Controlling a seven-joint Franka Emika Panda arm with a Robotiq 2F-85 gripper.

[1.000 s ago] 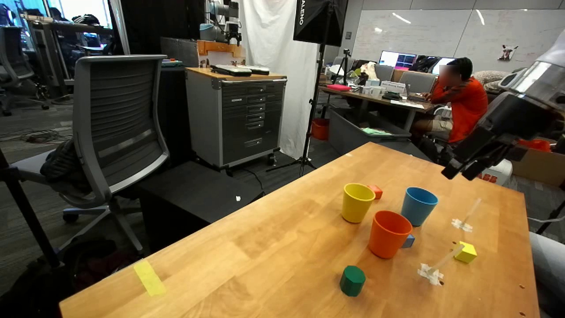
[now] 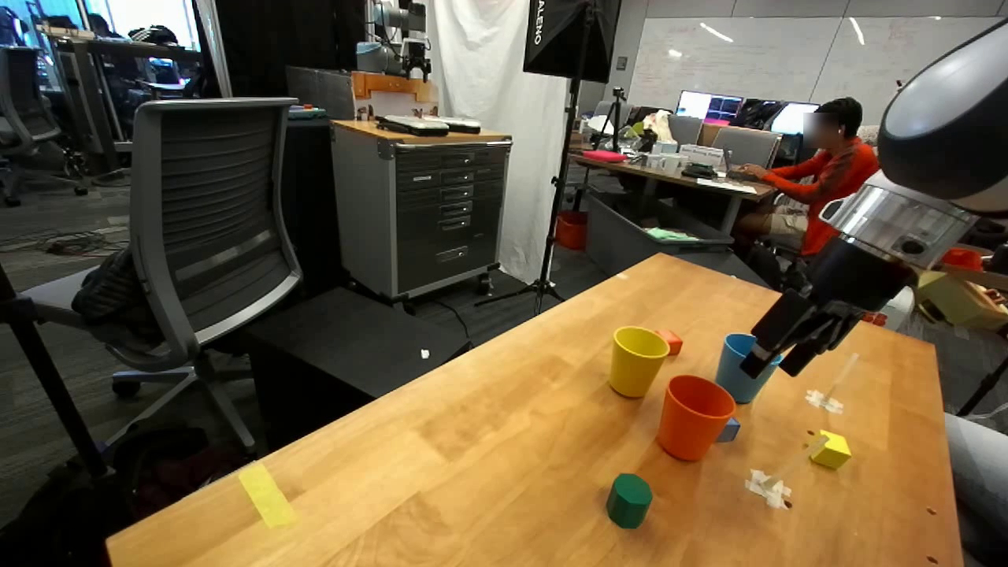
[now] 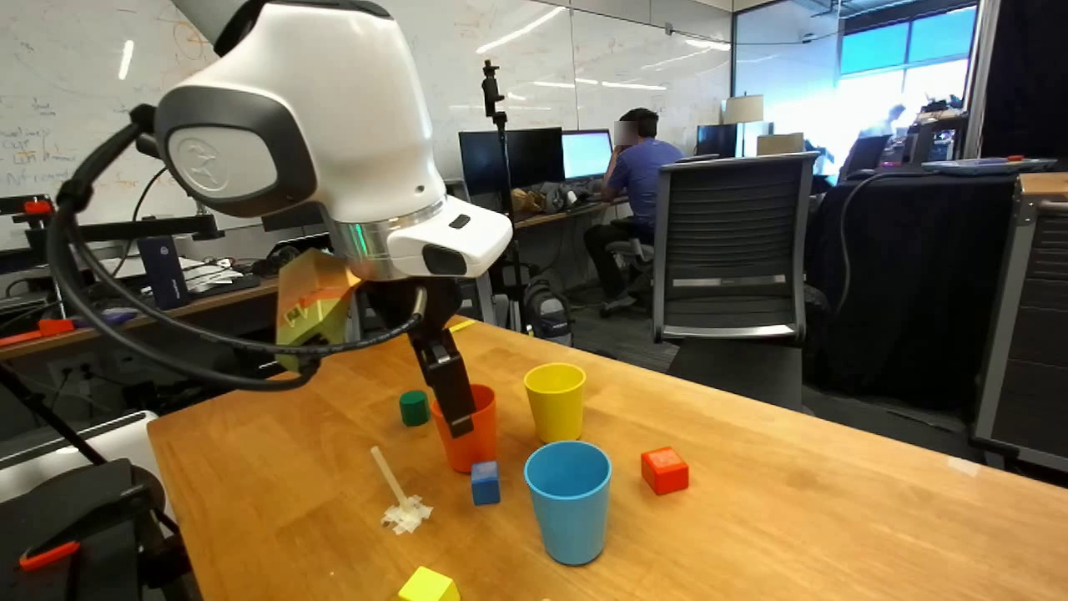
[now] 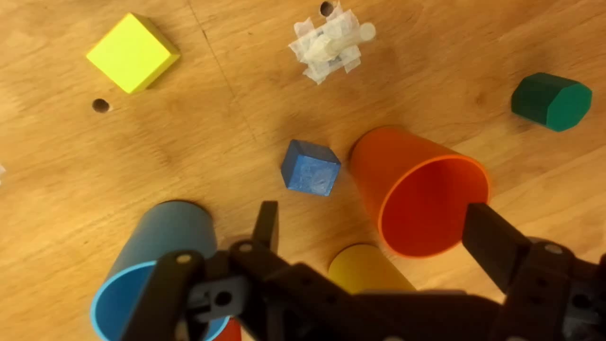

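Observation:
My gripper is open above the table, with no object held between its fingers. Below it in the wrist view, a blue block [image 4: 311,173] lies on the wood, just left of the orange cup [image 4: 392,170]. The blue cup [image 4: 170,230] stands at lower left, partly covered by a finger. Behind the gripper's body, the yellow cup [image 4: 363,267] is mostly hidden. A yellow block [image 4: 128,54] rests at upper left, and a green block [image 4: 551,102] at upper right. The red block [image 3: 665,471] sits beyond the blue cup in exterior view 2.
Two thin pegs stick up from white tape on the table; one taped base [image 4: 326,48] shows near the wrist view's top, and the other peg [image 2: 839,378] is in exterior view 1. The table's left part, with a yellow tape strip [image 2: 267,494], is mostly bare.
In exterior view 1 the arm has moved left and down, bringing the gripper over the blue cup's side of the group. Cups and blocks have stayed in place.

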